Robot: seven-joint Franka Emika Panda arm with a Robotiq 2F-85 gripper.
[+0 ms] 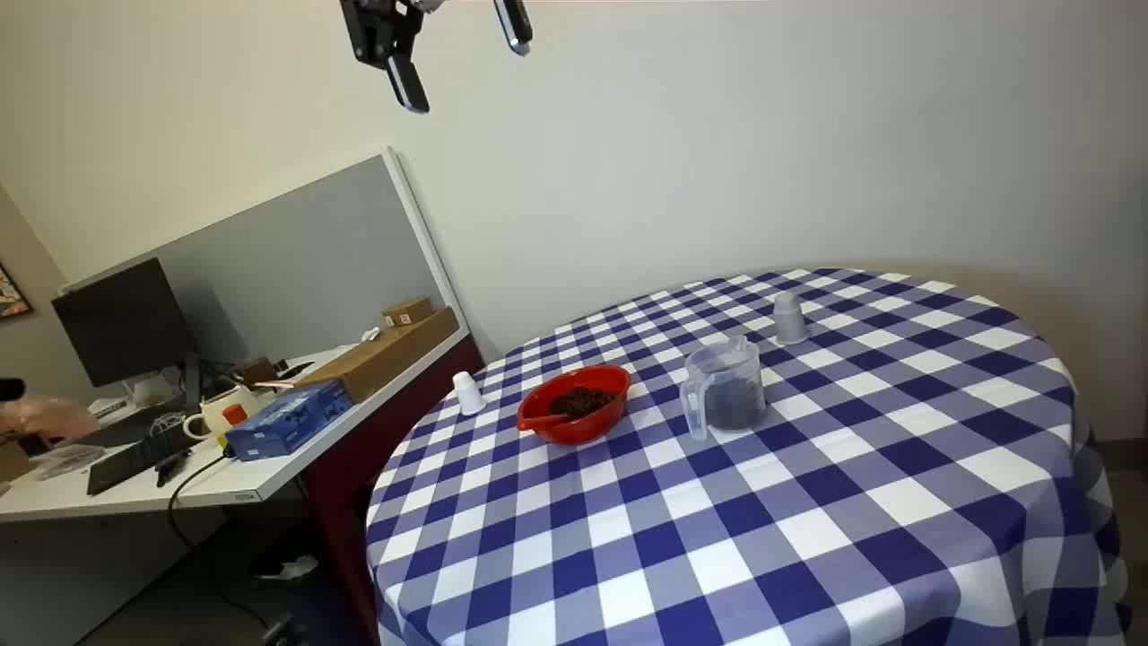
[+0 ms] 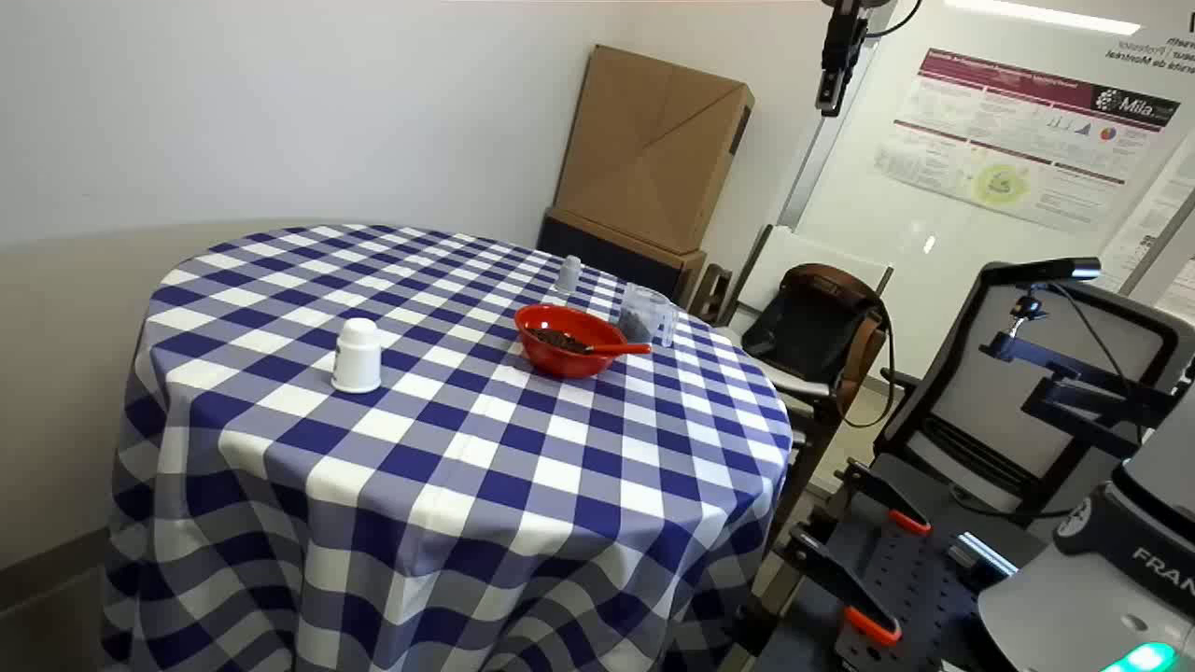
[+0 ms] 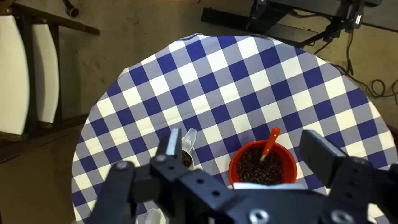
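High above the table, my gripper (image 1: 465,74) is open, its fingers wide apart and nothing between them. A red bowl (image 1: 551,429) holds dark coffee beans (image 3: 257,168), and a red-handled spoon (image 3: 269,143) leans in it with its handle over the rim. Beside the bowl stands a clear pitcher (image 1: 727,377), partly filled with dark contents; the wrist view shows beans in it, though my finger covers much of it. One white cup (image 2: 358,357) rests upside down near the table's edge. Another pale cup (image 1: 788,318) stands upside down behind the pitcher.
A blue and white checkered cloth (image 1: 646,560) covers the round table, much of it bare. At one side is a desk (image 1: 215,479) with a monitor (image 1: 124,323) and boxes. Chairs and a large cardboard box (image 2: 650,146) stand around the table.
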